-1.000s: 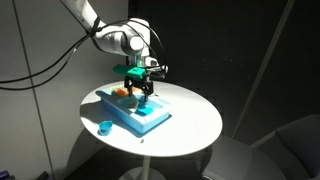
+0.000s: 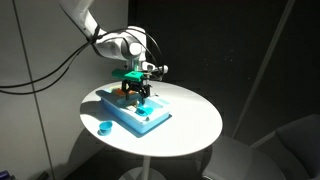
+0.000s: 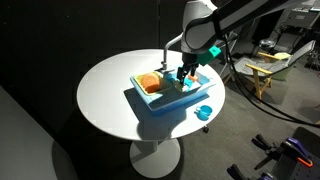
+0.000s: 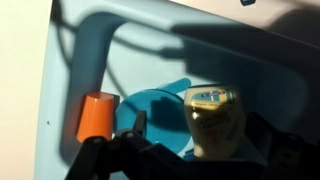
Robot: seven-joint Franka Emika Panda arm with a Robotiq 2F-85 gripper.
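Note:
A light blue bin stands on the round white table, with my gripper pointing down into it. In the wrist view the fingers are wide apart. A jar with a yellow-and-blue label appears between the fingers, closer to the right one; contact cannot be made out. Beside it lies a round blue dish with a handle, partly covered by the left finger. An orange object rests against the bin's left side. From the second exterior view, an orange round item shows in the bin.
A small blue cup sits outside the bin near the table's edge. The bin's walls surround the items closely. Much of the white table is bare. A dark chair stands apart from it.
In exterior view 1 the arm has shifted slightly to the left above the bin. The bin and the blue cup appear unmoved.

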